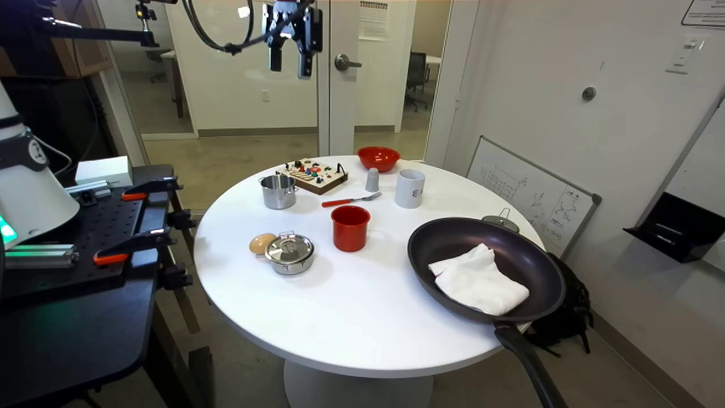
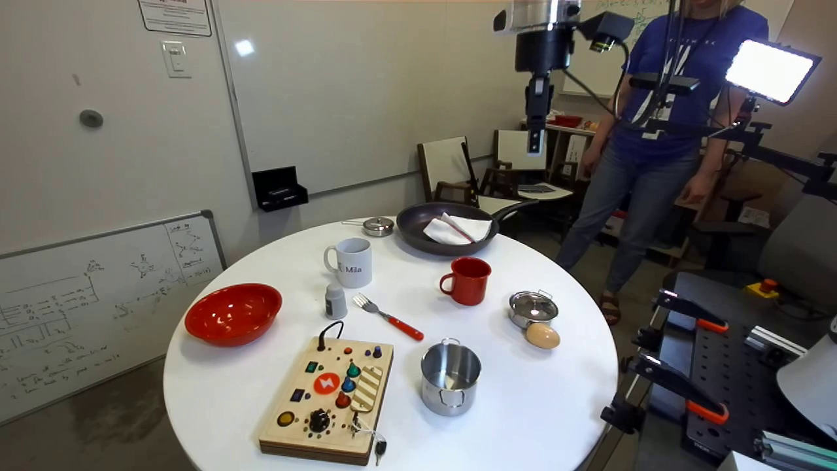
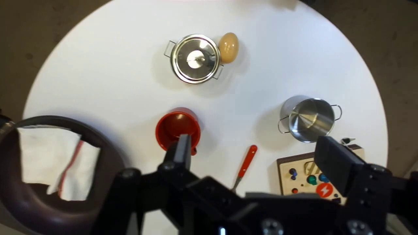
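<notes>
High above the round white table (image 1: 326, 306) hangs my gripper (image 1: 290, 68), open and empty, touching nothing. Below it, in the wrist view, a red mug (image 3: 178, 127) stands partly behind one finger (image 3: 182, 150). A lidded steel pot (image 3: 196, 58) has a brown egg (image 3: 229, 47) against its side. Farther right stands an open steel pot (image 3: 312, 119), with no lid and seemingly nothing inside. A fork with a red handle (image 2: 405, 328) lies flat near a grey shaker (image 2: 335, 301) and a white mug (image 2: 353, 263). In the black pan (image 1: 537, 272) rests a folded white cloth (image 1: 481, 280).
A red bowl (image 2: 233, 314) and a wooden board with knobs and switches (image 2: 314, 424) occupy one side of the table. Another small steel lidded dish (image 2: 378, 226) sits beside the pan, whose handle (image 1: 530, 367) juts past the edge. A person (image 2: 655, 157) stands beyond the table.
</notes>
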